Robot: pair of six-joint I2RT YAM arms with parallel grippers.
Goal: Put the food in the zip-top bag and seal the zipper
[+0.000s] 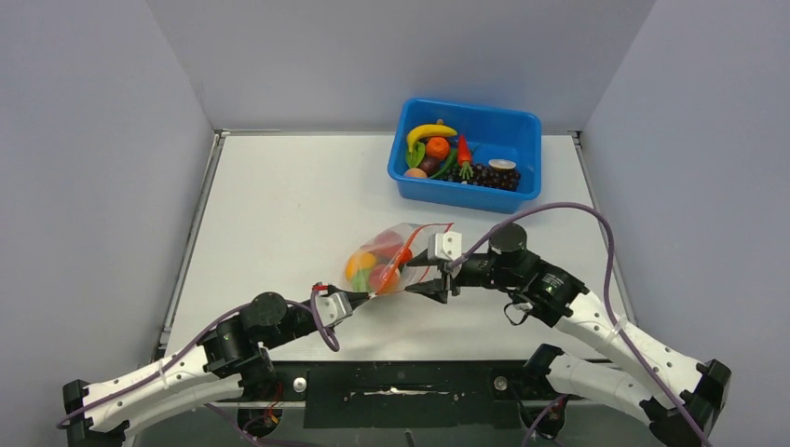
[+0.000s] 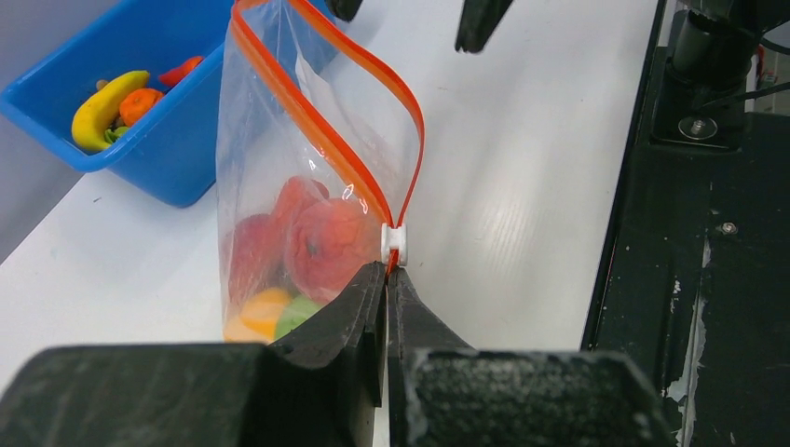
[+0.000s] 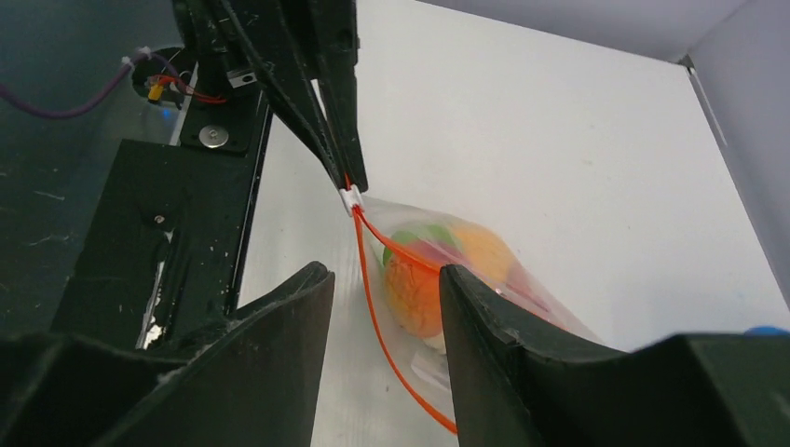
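The clear zip bag lies mid-table with toy produce inside: red, orange, yellow and green pieces. Its orange zipper strips run from a white slider. My left gripper is shut on the zipper end just beside that slider. My right gripper stands open over the bag's other part, its fingers either side of the zipper strips in its wrist view, nothing visibly held.
A blue bin at the back holds a banana, a carrot, grapes and other produce. The table's left side and front middle are clear; the black front rail borders it.
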